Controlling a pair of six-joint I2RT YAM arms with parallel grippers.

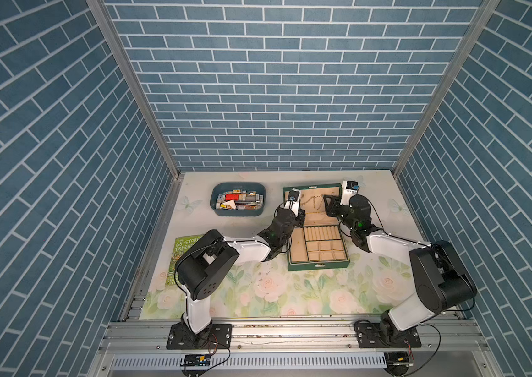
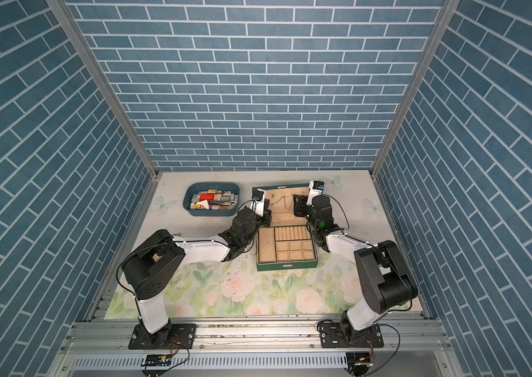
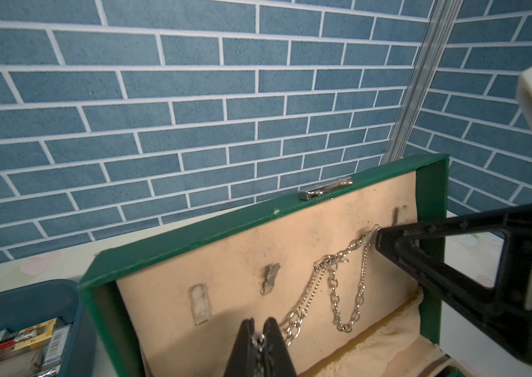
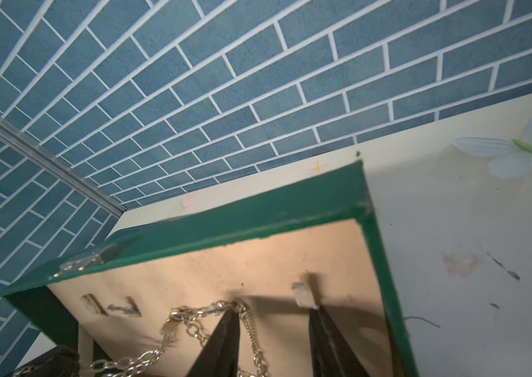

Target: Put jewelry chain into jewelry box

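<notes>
The jewelry box [image 1: 318,266] is open, its beige-lined lid [image 3: 178,339] raised at the back. A silver chain [image 3: 335,295] stretches across the inside of the lid. Its right part rests at a small lid hook [image 4: 238,306], with a loop hanging below. My left gripper is shut, with the chain's left end between its fingers. My right gripper stands open before the lid's right half. Its left finger [image 4: 225,336] lies near the chain, its right finger below another hook [image 4: 304,294]; whether they touch is unclear.
A blue bin [image 1: 238,212] of small boxes stands left of the jewelry box. A green book [image 1: 181,251] lies partly behind the left arm. The box's divided compartments [image 1: 322,240] look empty. Bare table lies to the right of the lid.
</notes>
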